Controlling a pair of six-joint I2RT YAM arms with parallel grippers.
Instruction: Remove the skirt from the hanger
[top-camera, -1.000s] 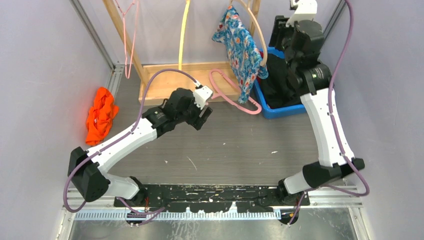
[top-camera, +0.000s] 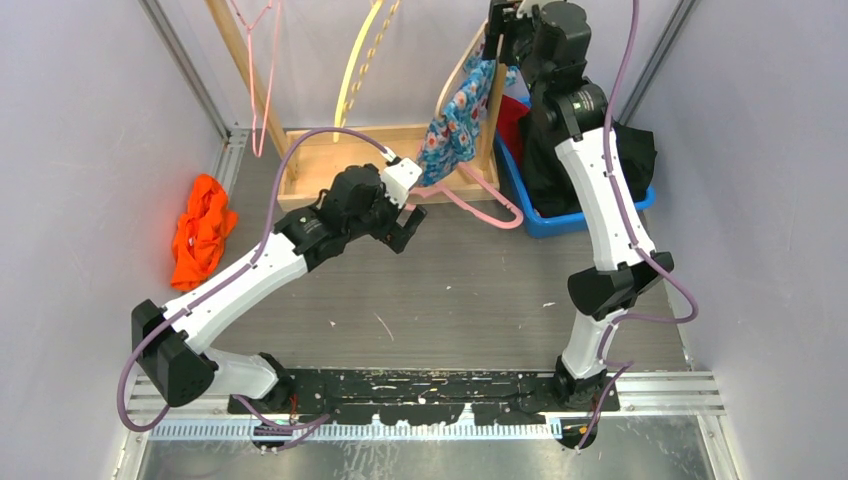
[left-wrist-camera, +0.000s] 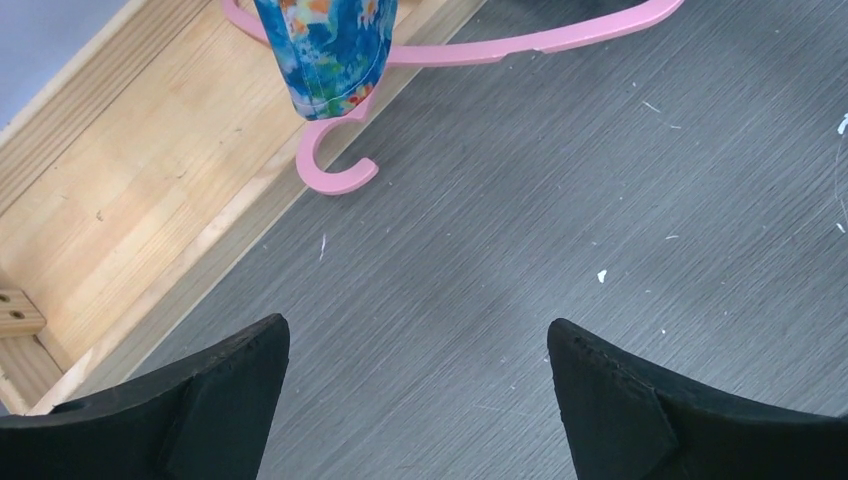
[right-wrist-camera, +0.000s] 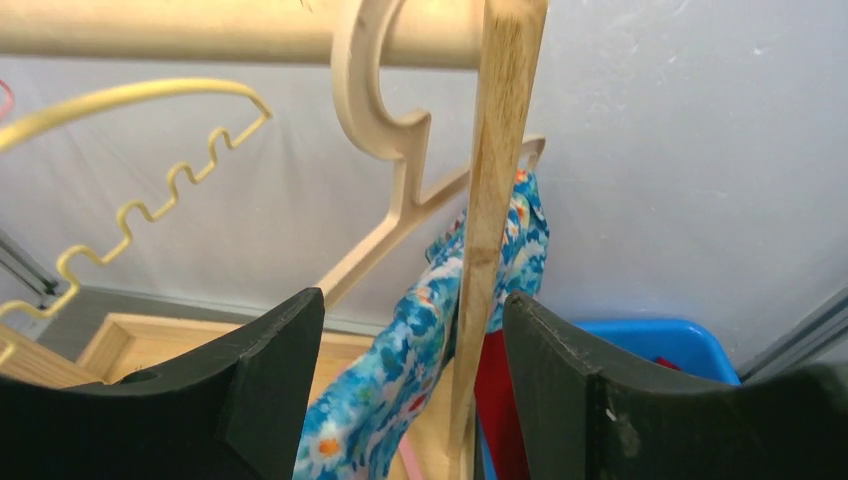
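Observation:
The blue floral skirt (top-camera: 455, 130) hangs from a beige hanger (right-wrist-camera: 400, 205) hooked over the rack's wooden rail. In the right wrist view the skirt (right-wrist-camera: 400, 365) droops slantwise, partly behind the rack's post. My right gripper is up by the rack top, fingers wide apart, with hanger and skirt beyond and nothing gripped. In the top view, the right gripper is at the upper edge beside the hanger, its tips partly cut off. Lower down, my left gripper stands open over bare floor; the skirt's lower end (left-wrist-camera: 335, 60) shows above it.
A pink hanger (top-camera: 490, 205) lies across the front of the rack's wooden base (top-camera: 385, 140). A blue bin (top-camera: 545, 225) with dark and red cloth is at right. Yellow (top-camera: 357, 60) and pink hangers hang leftward. Orange cloth (top-camera: 200, 230) lies left. Middle floor is clear.
My right arm has moved left toward the rack top. The beige hanger and skirt have swung, the skirt's lower end now further left. The yellow hanger has turned. The left arm is nearly unmoved.

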